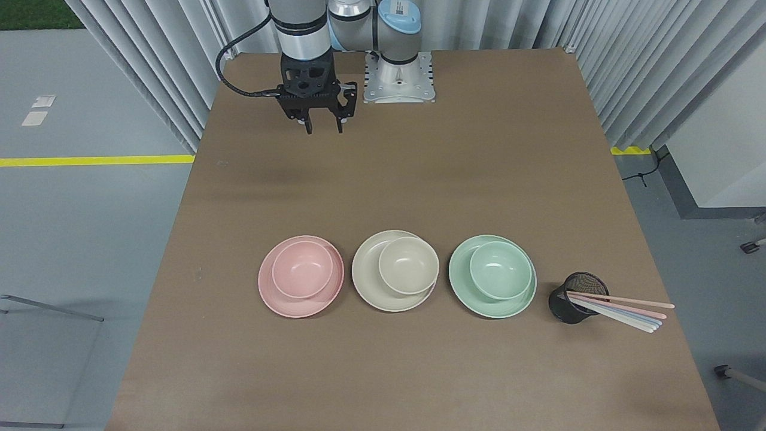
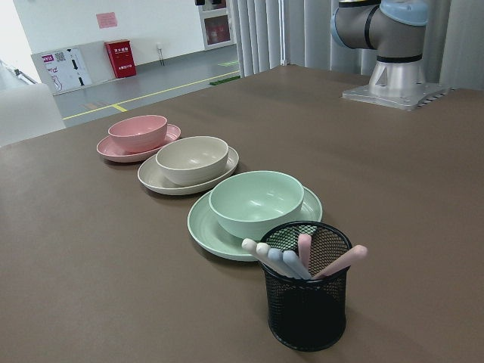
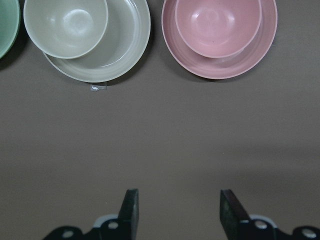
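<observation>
My gripper [image 1: 324, 128] is open and empty, high at the back of the table near the arm's base; in the wrist view its fingers [image 3: 129, 212] stand wide apart over bare table. In a row across the front half sit a pink bowl [image 1: 302, 268] on a pink plate [image 1: 301, 308], a cream bowl [image 1: 409, 264] on a cream plate [image 1: 370, 287], and a mint bowl [image 1: 500, 270] on a mint plate [image 1: 467, 294]. At the right, a black mesh cup [image 2: 306, 318] holds several pastel chopsticks [image 1: 625, 315].
The brown table [image 1: 402, 366] is clear in front of the dishes and between them and the arm's base [image 1: 398, 86]. The cup stands near the right edge. Curtains line the back.
</observation>
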